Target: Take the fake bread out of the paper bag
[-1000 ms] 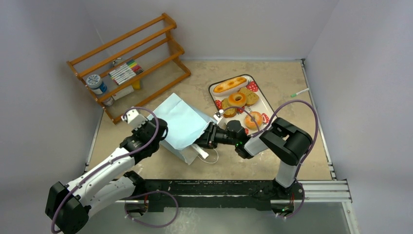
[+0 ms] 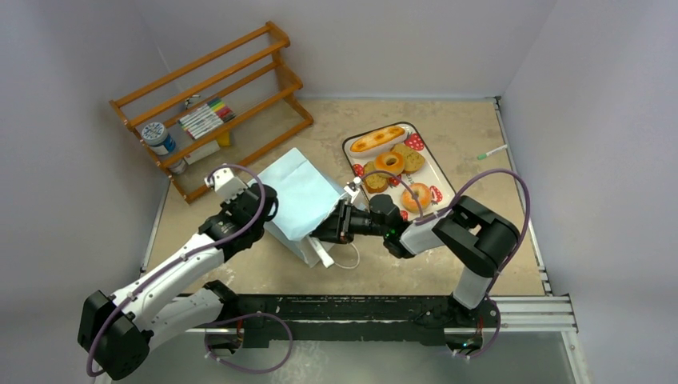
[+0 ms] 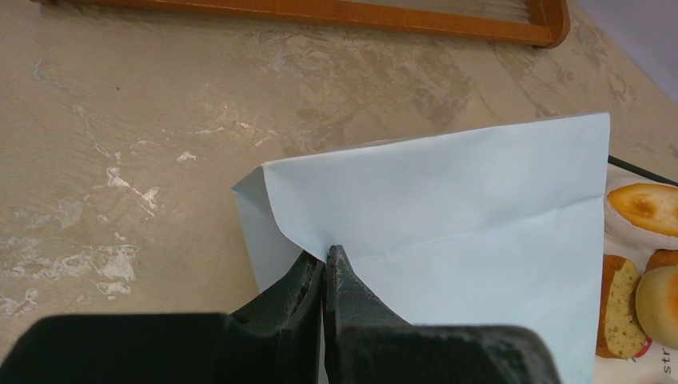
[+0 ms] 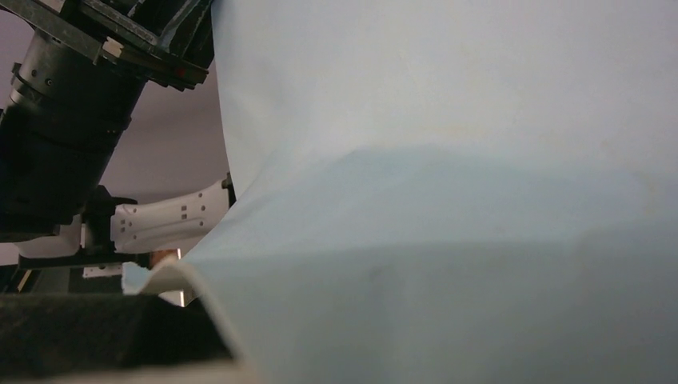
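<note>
A pale blue paper bag (image 2: 292, 192) lies mid-table, its left part under my left arm. My left gripper is shut at a folded edge of the bag (image 3: 440, 200); whether paper is pinched between its fingers is unclear. My right gripper (image 2: 320, 232) reaches into the bag's open right side; its fingertips are hidden by the paper. In the right wrist view the bag's paper (image 4: 440, 96) fills most of the frame. Any bread inside the bag cannot be seen.
A tray (image 2: 428, 160) with fake breads stands at back right. A wooden rack (image 2: 212, 80) with jars and markers is at back left. A pen (image 2: 489, 154) lies at far right. The front right of the table is clear.
My right gripper has moved slightly down and left in the top view, with the bag shifting a little. My left arm has moved slightly up and right.
</note>
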